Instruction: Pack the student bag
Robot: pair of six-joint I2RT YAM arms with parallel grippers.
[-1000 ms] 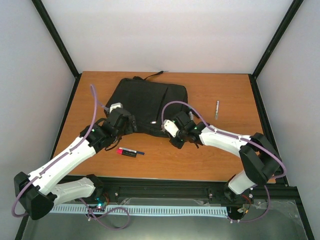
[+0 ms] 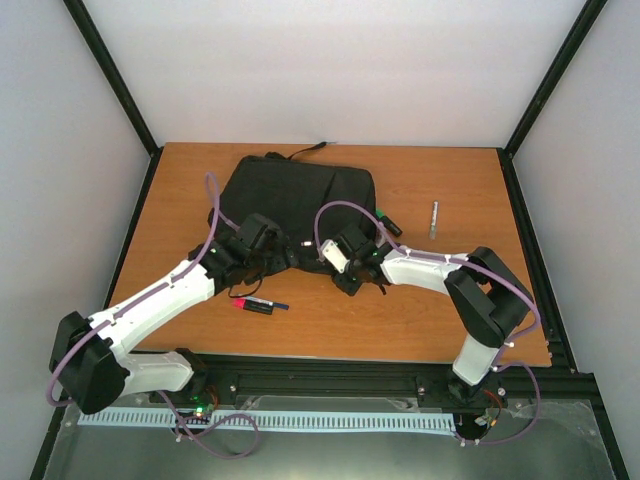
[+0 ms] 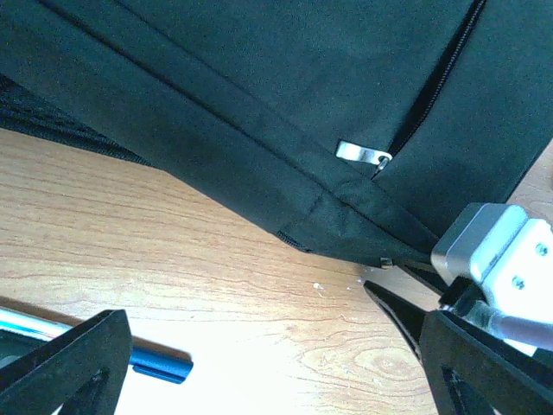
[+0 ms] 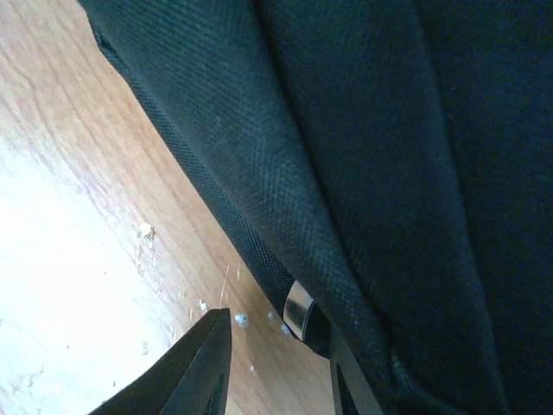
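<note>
The black bag [image 2: 290, 195] lies flat at the back middle of the table. A silver zipper pull [image 3: 356, 152] rests on its upper face near the front edge. My left gripper is open over that front edge, nothing between its fingers. My right gripper stands at the bag's front side, its fingers [image 4: 200, 363] apart. A small shiny metal piece [image 4: 298, 309] on the bag's lower edge shows just past the gap between them; contact cannot be judged. The left wrist view also has the right gripper, tips by the bag's corner.
Markers [image 2: 257, 306] with red and blue ends lie in front of the bag at left; the blue end [image 3: 162, 365] shows up close. A green-ended black marker [image 2: 388, 222] is right of the bag. Farther right lies a pale pen [image 2: 434, 220]. The table's front right is clear.
My left gripper has moved right along the bag's front edge, towards the right gripper. The right gripper has shifted slightly left. The bag looks unmoved.
</note>
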